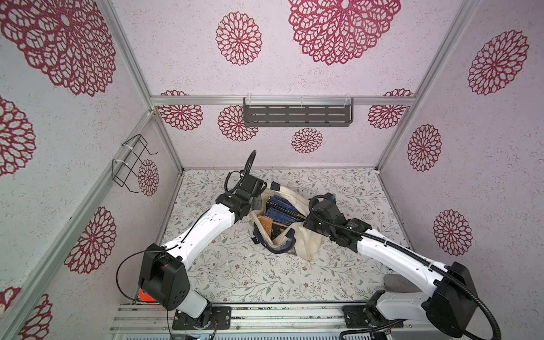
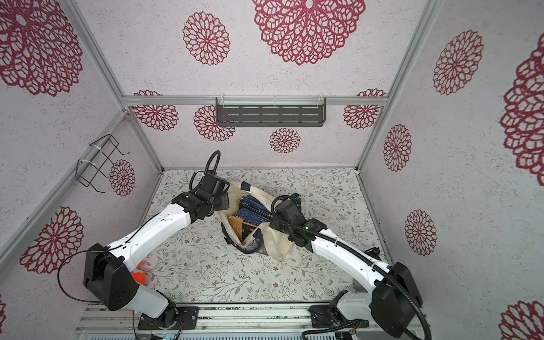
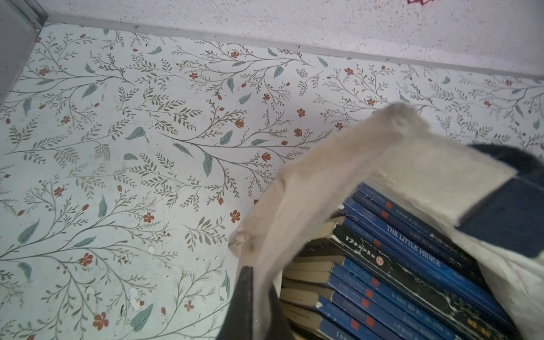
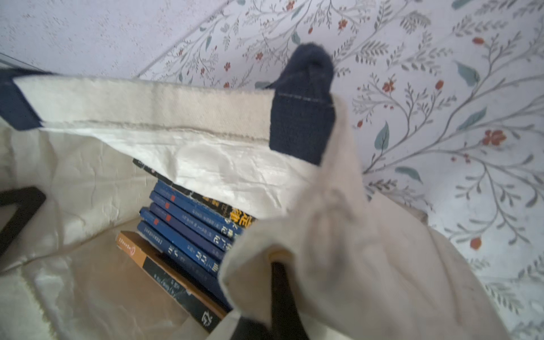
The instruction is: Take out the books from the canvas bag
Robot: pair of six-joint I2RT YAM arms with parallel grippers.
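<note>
The cream canvas bag [image 1: 308, 242] with navy straps stands mid-table, its mouth upward and stretched wide. Inside, several blue and black books [image 1: 277, 212] lie packed with spines up; the spine of a blue book [image 3: 416, 244] reads "THE LITTLE PRINCE". An orange-and-black book [image 4: 168, 277] lies at the near side of the row. At the bag's left rim my left gripper is shut on the canvas. Opposite, my right gripper is shut on the bag's right rim, a fold of canvas bunched around its fingertips. That fold hides the right ends of the books.
The floral-covered table [image 1: 215, 272] is bare around the bag, with wide room in front and behind. A grey object [image 1: 401, 283] sits by the right arm's base. Something orange [image 2: 138, 277] shows near the left arm's base. A grey shelf [image 1: 298, 115] hangs on the back wall.
</note>
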